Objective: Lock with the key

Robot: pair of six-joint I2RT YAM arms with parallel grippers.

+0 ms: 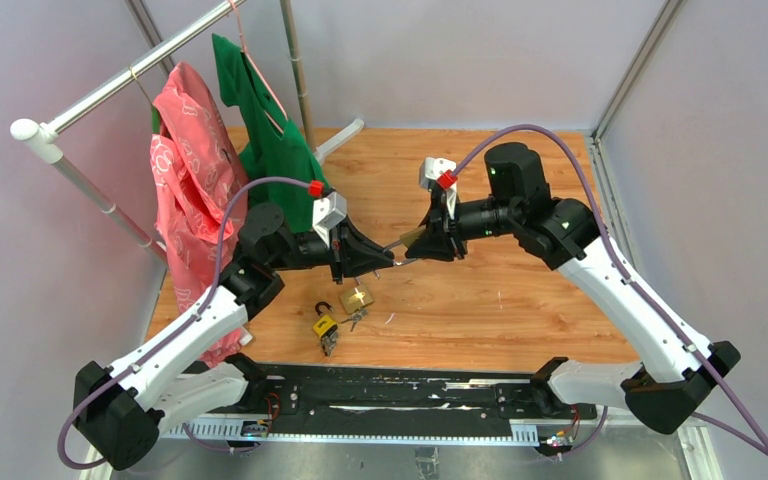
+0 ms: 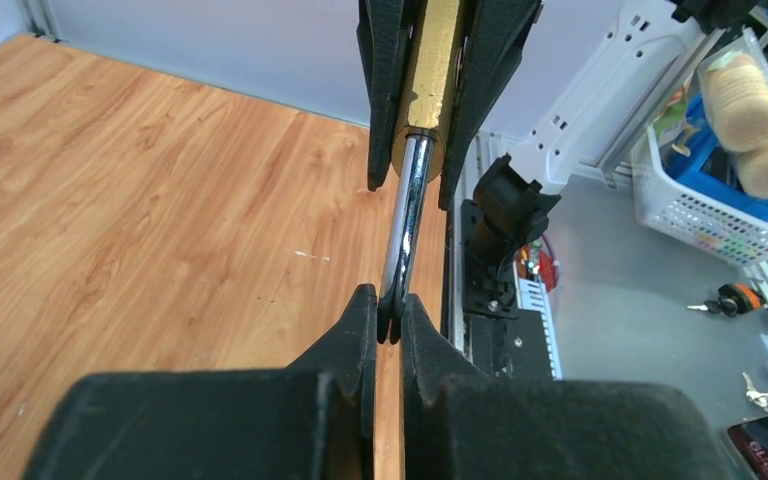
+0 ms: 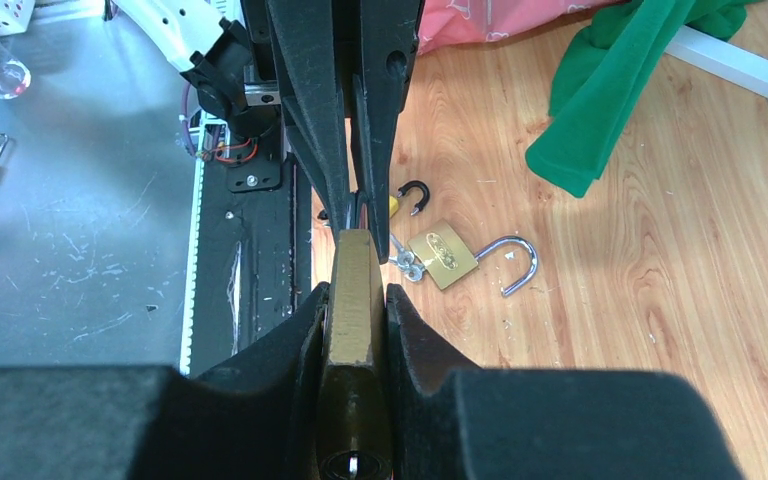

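Note:
A brass padlock [image 3: 355, 295] is gripped upright in my right gripper, its body between the fingers. Its steel shackle [image 2: 408, 210] points toward my left gripper, which is shut on the shackle's end. In the top view the two grippers meet above the middle-left of the wooden floor. Below them a brass padlock with an open shackle [image 3: 442, 255], some keys [image 1: 354, 319] and a yellow-and-black padlock [image 1: 324, 324] lie on the wood. No key is in the held padlock.
A pink garment [image 1: 188, 180] and a green garment [image 1: 260, 110] hang from a white rack [image 1: 120, 80] at the left. The wooden floor [image 1: 530, 310] is clear at the right. Pale walls surround the back and sides.

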